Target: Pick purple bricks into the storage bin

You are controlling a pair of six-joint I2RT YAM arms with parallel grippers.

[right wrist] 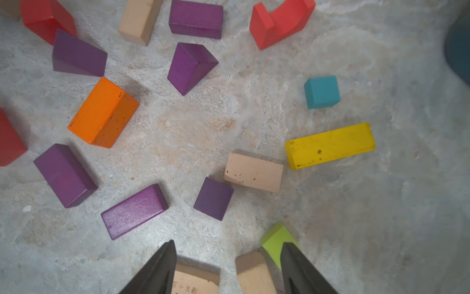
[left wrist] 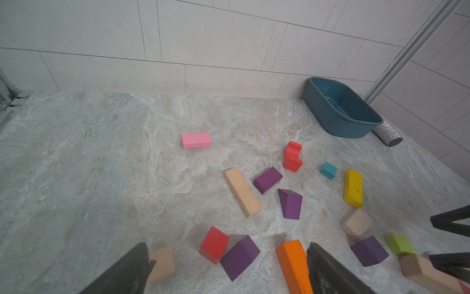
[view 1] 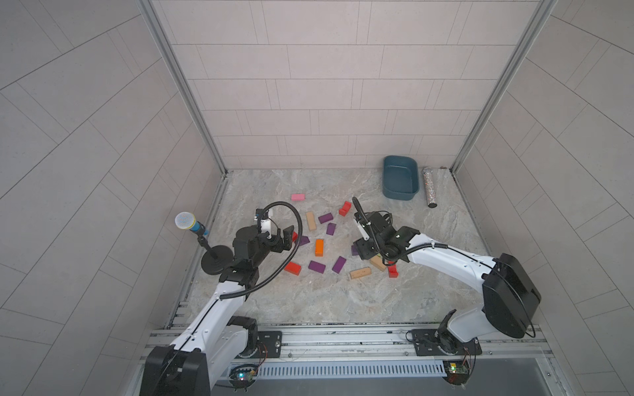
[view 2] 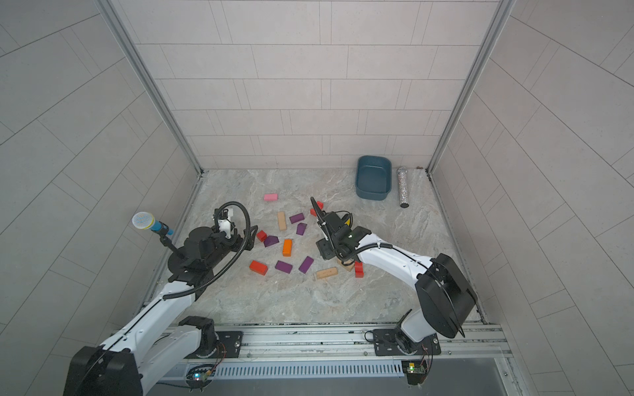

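Observation:
Purple bricks lie scattered mid-table, among them one near the front [view 1: 316,266], another beside it [view 1: 338,264], a wedge [right wrist: 191,67] and a dark cube [right wrist: 213,198]. The teal storage bin [view 1: 400,178] stands at the back right. My right gripper hangs over the dark cube's area, fingers apart with nothing seen between them but bricks on the table below. My left gripper is above the left-middle bricks near a red cube and a purple piece, its fingers spread wide.
Red, orange [view 2: 287,247], yellow [right wrist: 330,145], green, cyan, pink and wooden bricks lie among the purple ones. A glittery cylinder [view 1: 429,186] is right of the bin, and a lamp-like stand [view 1: 217,259] is at the left. The back left is clear.

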